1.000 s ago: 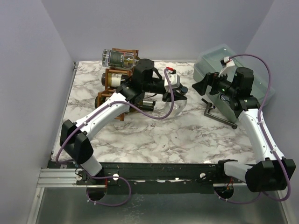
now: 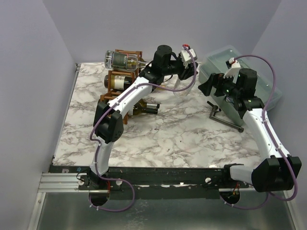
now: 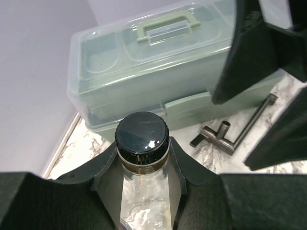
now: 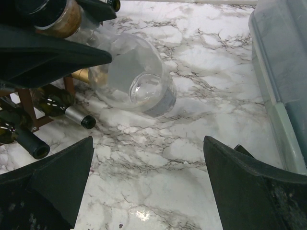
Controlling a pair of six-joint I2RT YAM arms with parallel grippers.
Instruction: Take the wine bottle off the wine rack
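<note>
My left gripper (image 2: pixel 188 72) is shut on the neck of a clear glass bottle (image 2: pixel 183 86), just below its black cap (image 3: pixel 142 132). The bottle is off the wooden wine rack (image 2: pixel 112 95), to the right of it. Its transparent body (image 4: pixel 127 79) shows in the right wrist view over the marble table; I cannot tell whether its base touches the surface. My right gripper stands open and empty, close to the right of the bottle. Its dark fingers (image 3: pixel 276 139) come into the left wrist view.
A large label-bearing bottle (image 2: pixel 121 61) lies on top of the rack, with darker wine bottles (image 2: pixel 120 82) lower down. At the right stands a pale green lidded box (image 2: pixel 230 55), a bent metal bar (image 2: pixel 225 122) before it. The front-middle table is clear.
My left gripper has carried the bottle toward the back and slightly right, closer to the right gripper. The right arm has barely moved.
</note>
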